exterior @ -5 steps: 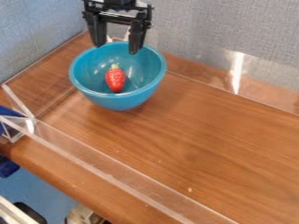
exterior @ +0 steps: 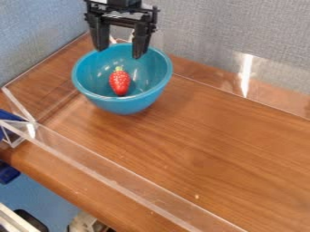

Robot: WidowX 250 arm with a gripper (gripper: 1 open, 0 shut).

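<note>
A red strawberry (exterior: 120, 82) with a green top lies inside a blue bowl (exterior: 145, 97) on the wooden table (exterior: 206, 154). Above the back of the bowl hangs my black gripper (exterior: 120, 43), open, its two fingers apart with nothing seen held between them and the strawberry below them.
Padded grey walls stand behind and left of the bowl. A clear strip runs diagonally along the table's near-left edge, with a blue object (exterior: 9, 124) and white frame at the far left. The table's right half is clear.
My gripper has shifted very slightly to the left. The bowl and strawberry are where they were.
</note>
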